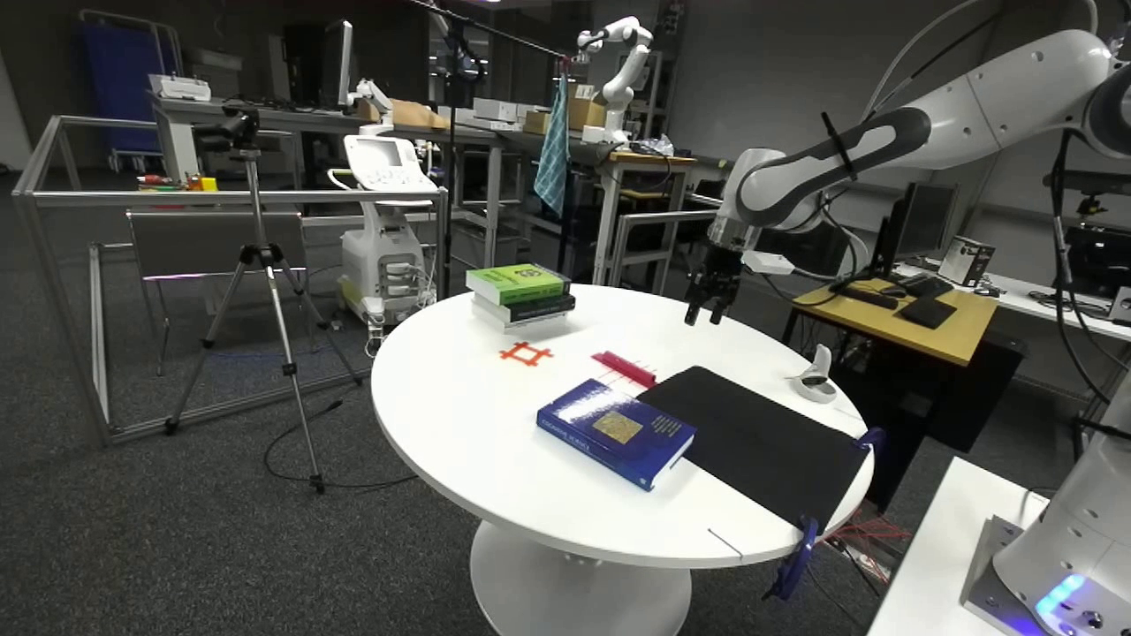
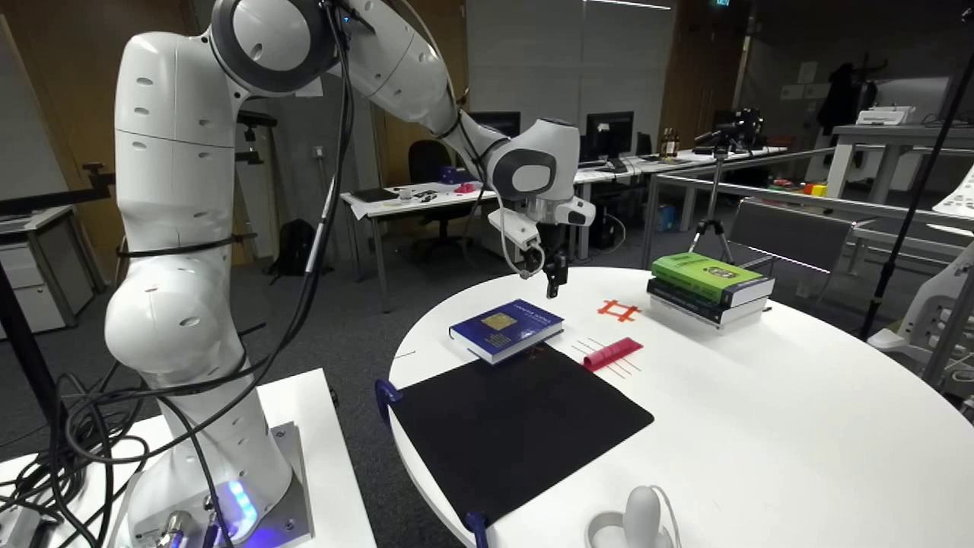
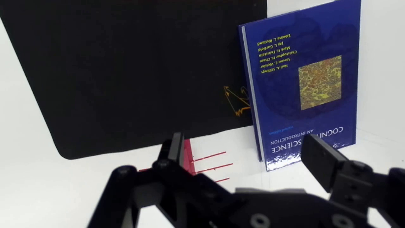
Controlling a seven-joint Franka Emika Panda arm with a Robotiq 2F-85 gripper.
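A blue hardback book, "Cognitive Science" [image 1: 617, 429], lies flat on the white round table, overlapping the corner of a black mat [image 1: 758, 440]. Its cover [image 3: 303, 87] fills the right of the wrist view. Farther off, a green book [image 1: 517, 282] tops a small stack of books. My gripper is open, its fingers wide apart with nothing held between them. In exterior view 1 the gripper [image 1: 704, 314] hangs above the table, clear of the books; exterior view 2 shows the gripper [image 2: 553, 283] pointing downward.
A pink-red strip with thin lines [image 2: 612, 353] lies beside the mat, and an orange tape square [image 2: 620, 310] is near the stack. A white controller with a ring [image 1: 816, 376] sits at the table's edge. Blue clamps [image 1: 797, 556] hold the mat. Much of the tabletop is bare.
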